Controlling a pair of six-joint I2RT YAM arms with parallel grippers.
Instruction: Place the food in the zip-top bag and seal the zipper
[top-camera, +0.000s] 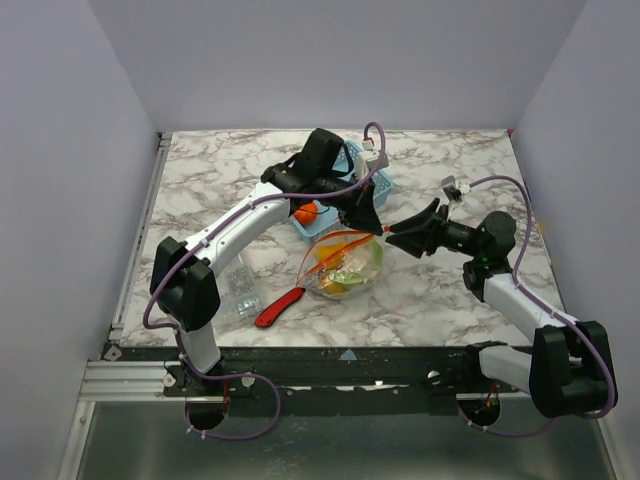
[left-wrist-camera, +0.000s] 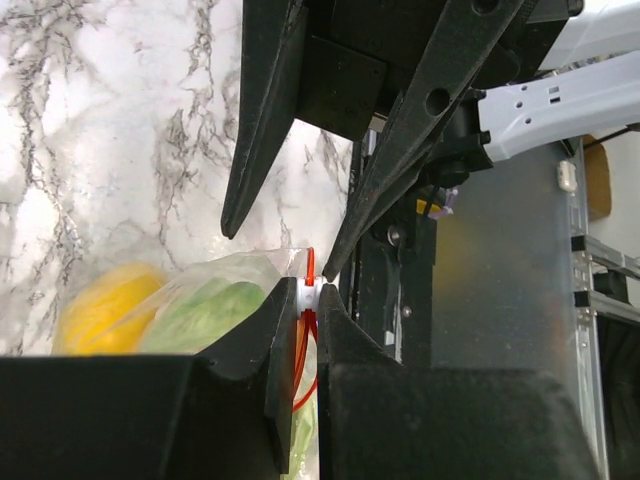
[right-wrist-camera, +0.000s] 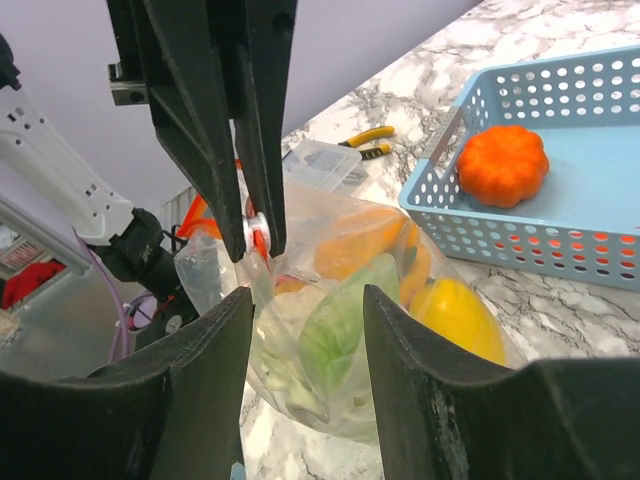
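The clear zip bag (top-camera: 342, 275) with yellow, orange and green food (right-wrist-camera: 338, 330) inside rests in the middle of the table, its red zipper strip running along the top. My left gripper is shut on the red-and-white zipper slider at the bag's top edge, also seen in the right wrist view. My right gripper stands open just right of the slider, its fingers apart, in front of the bag in its own view.
A blue basket (right-wrist-camera: 565, 240) holding a small orange pumpkin (right-wrist-camera: 503, 160) sits behind the bag. A red-handled tool (top-camera: 280, 307) and a clear container (top-camera: 241, 292) lie front left. The table's right part is clear.
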